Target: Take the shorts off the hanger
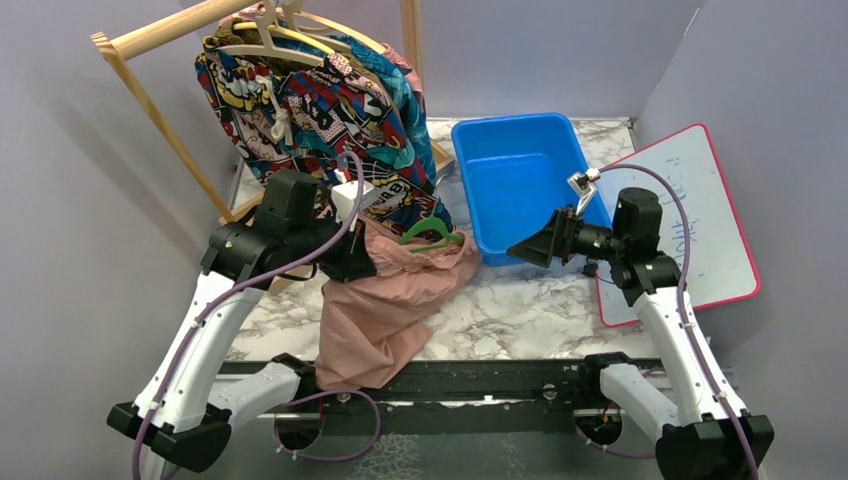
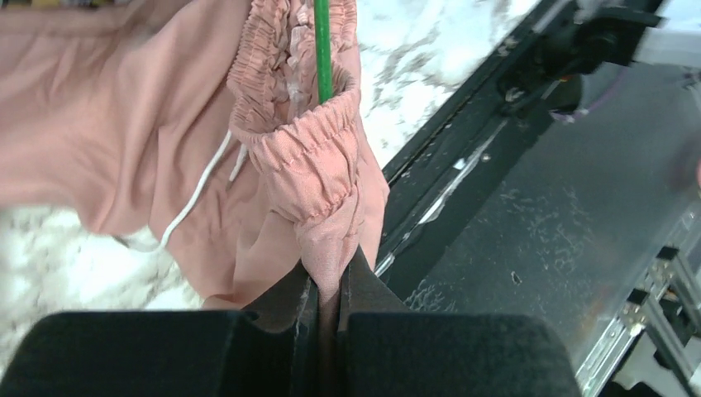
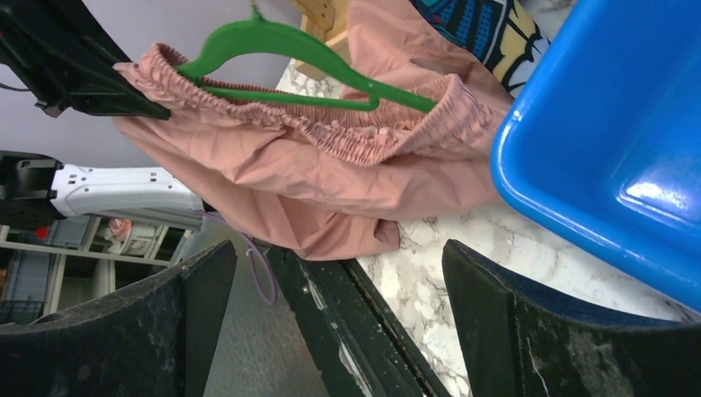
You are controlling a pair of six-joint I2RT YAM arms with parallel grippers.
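Note:
Pink shorts point(image 1: 375, 325) hang bunched in front of the rack, their lower part over the marble table and its front edge. A green hanger point(image 3: 281, 45) sits inside their gathered waistband point(image 3: 372, 145), its bar across the opening. In the left wrist view, my left gripper is shut on a fold of the waistband, just below the hanger's green end point(image 2: 322, 50). A white drawstring point(image 2: 198, 194) dangles beside it. My right gripper point(image 1: 530, 252) stands open and empty near the blue tub, apart from the shorts, its fingers point(image 3: 529, 331) wide apart.
A wooden rack point(image 1: 165, 120) with several patterned garments point(image 1: 300, 110) stands at the back left. The blue tub point(image 1: 478, 190) is empty, right of the shorts. A whiteboard point(image 1: 690, 220) lies at the right. Marble between the tub and front edge point(image 1: 520, 310) is clear.

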